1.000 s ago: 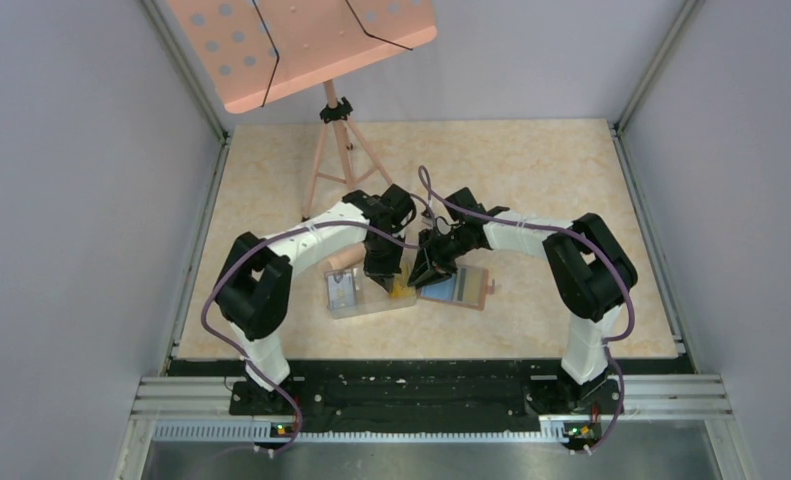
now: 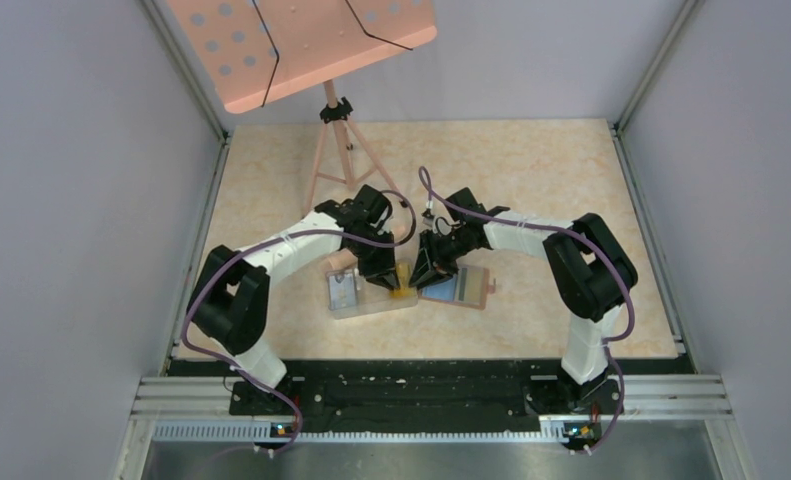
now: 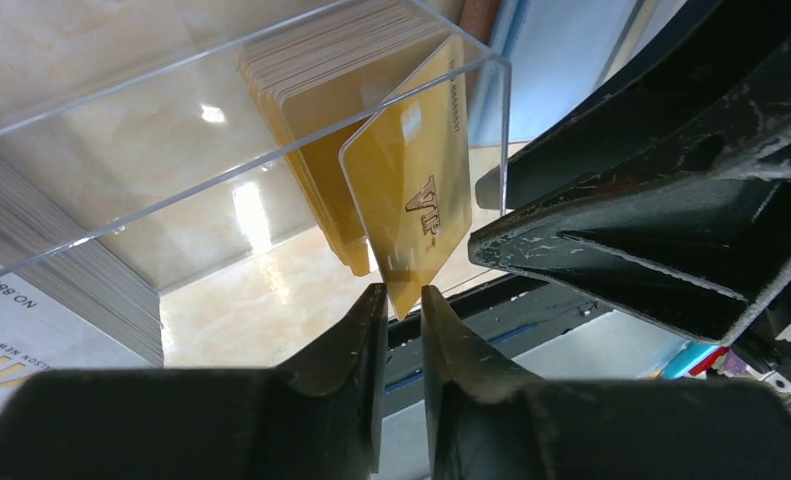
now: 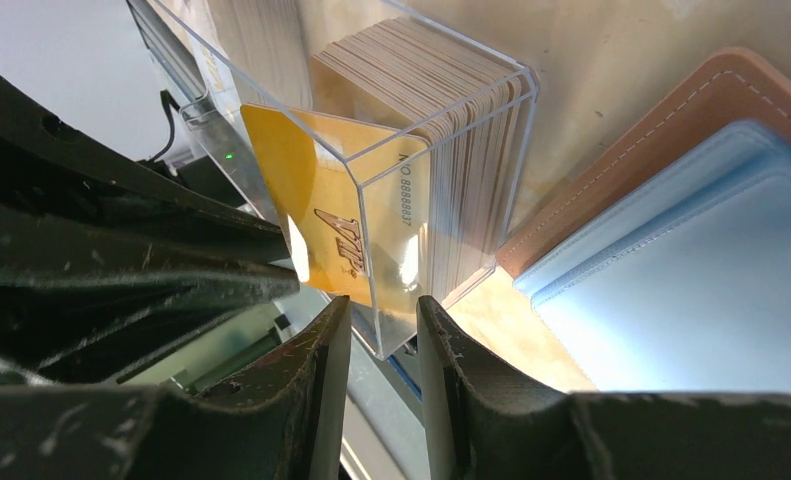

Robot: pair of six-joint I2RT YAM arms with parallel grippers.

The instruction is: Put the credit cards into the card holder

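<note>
In the left wrist view, one gold card (image 3: 421, 190) leans away from the stack of gold cards (image 3: 311, 120) inside the clear box (image 3: 504, 130). My left gripper is part open, a narrow gap between its fingertips, at that card's lower corner. In the right wrist view the gold card (image 4: 316, 205) tilts inside the box, seen through its clear wall. My right gripper stands part open at the box corner, with no card seen gripped. The card holder (image 2: 474, 287), brown with blue and pale panels, lies open just right of the box.
White cards (image 2: 342, 291) fill the box's left end. A pink cylinder (image 2: 341, 259) lies behind it, and a pink easel (image 2: 341, 150) stands further back. My two grippers are very close together over the box's right end. The table's right side is clear.
The left arm has shifted left and its wrist has tilted, while its fingertips stay over the gold cards. The right arm, box and card holder look almost unmoved.
</note>
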